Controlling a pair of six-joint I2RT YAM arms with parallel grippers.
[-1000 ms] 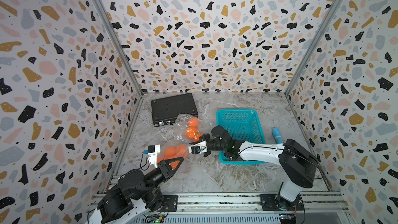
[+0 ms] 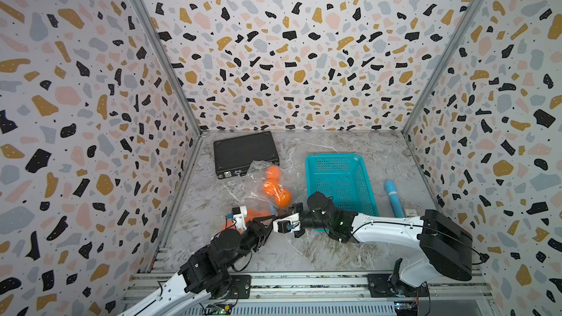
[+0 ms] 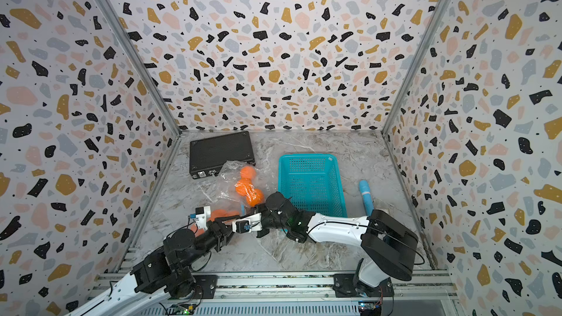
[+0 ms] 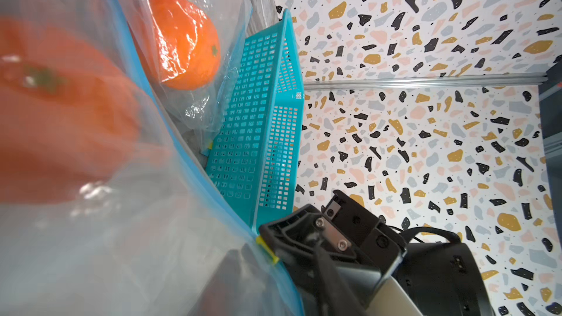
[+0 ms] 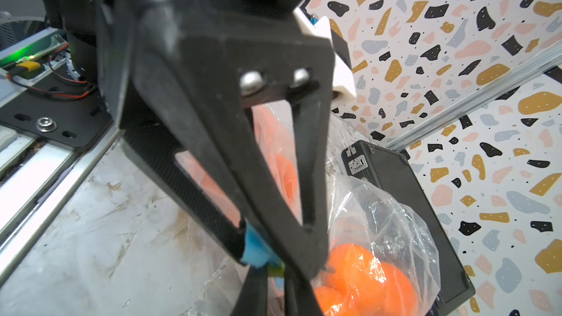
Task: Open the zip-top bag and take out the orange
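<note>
In the left wrist view a bag with a blue zip top (image 4: 199, 175) fills the left, an orange (image 4: 64, 111) inside it. More oranges (image 4: 181, 46) in clear plastic lie beyond. My right gripper is shut on the zip edge at its yellow slider. In the top left view my left gripper (image 2: 266, 219) has come right up beside it; its fingers overlap the blue edge, and their opening is hard to see. The right wrist view shows blue zip strip (image 5: 257, 245) at black fingertips.
A black case (image 2: 246, 152) lies at the back left. A teal basket (image 2: 336, 175) stands right of the bags, with a blue cylinder (image 2: 393, 196) beyond it. The back right table is clear.
My left gripper has moved right to meet the right one at the bag's top. The right arm has shifted slightly toward the front and right.
</note>
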